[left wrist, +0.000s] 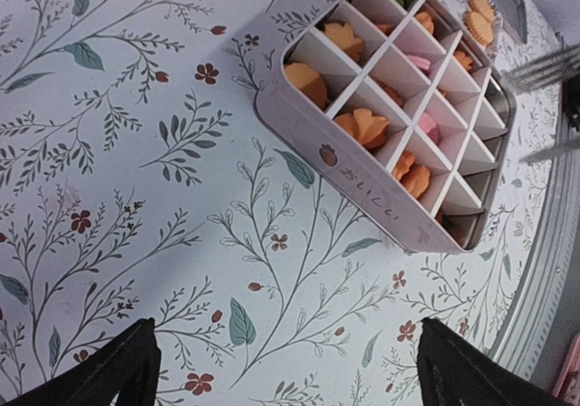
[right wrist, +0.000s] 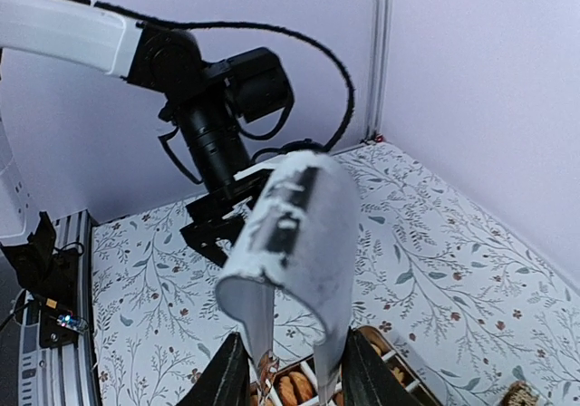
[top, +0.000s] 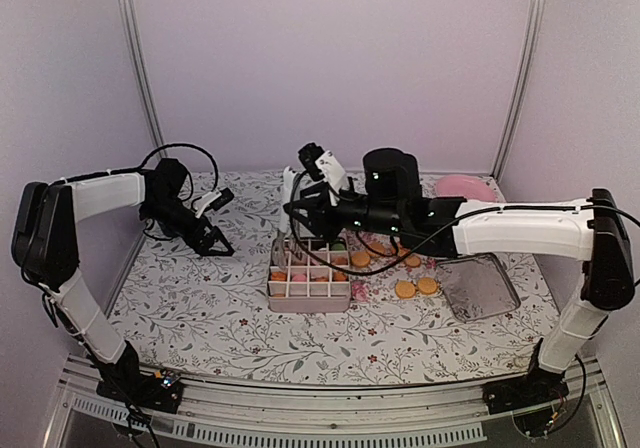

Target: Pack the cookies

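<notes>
A pale divided box (top: pixel 310 306) stands mid-table, cookies (left wrist: pixel 365 127) in several of its compartments. My right gripper is shut on metal tongs (right wrist: pixel 299 207), whose bend rises above the fingers. The tongs hang over the left part of the box, and their two prongs stand apart, blurred in the left wrist view; whether a cookie is between them I cannot tell. My left gripper (top: pixel 222 226) is open and empty, left of the box. Loose round cookies (top: pixel 405 289) lie on the table right of the box.
At the right lies a metal tray (top: pixel 480 288), with a pink plate (top: pixel 465 188) behind it. Printed pink flowers (top: pixel 360 290) are close to the box's right side. The patterned table (top: pixel 200 323) is clear at front left.
</notes>
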